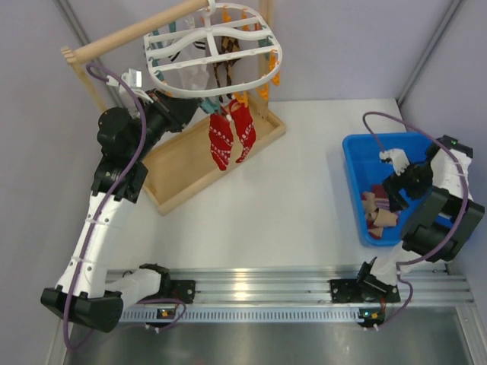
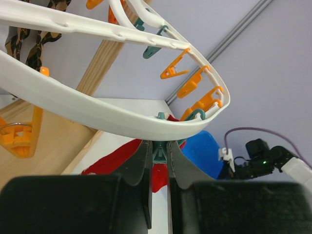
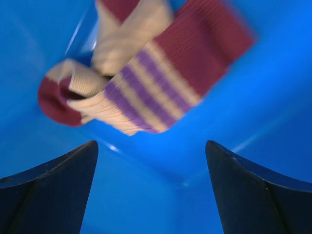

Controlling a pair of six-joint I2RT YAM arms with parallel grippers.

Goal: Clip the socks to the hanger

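The white oval hanger point(image 1: 221, 93) hangs from a wooden stand with teal and orange clips around its rim. From its front edge dangle red socks with white patterns point(image 1: 221, 142). My left gripper is shut on a teal clip point(image 2: 161, 157) under the hanger rim; red fabric shows behind it. A white-and-black sock point(image 1: 192, 70) and a leopard-print sock point(image 1: 228, 49) hang farther back. Striped burgundy, beige and purple socks point(image 3: 151, 83) lie bunched in the blue bin point(image 1: 354, 199). Over them is my open right gripper, nothing between its fingers.
The stand's wooden base point(image 1: 183, 199) lies beneath the hanger. White table point(image 1: 297, 205) is clear between stand and bin. Orange clips point(image 2: 192, 83) sit on the hanger's rim near the left gripper.
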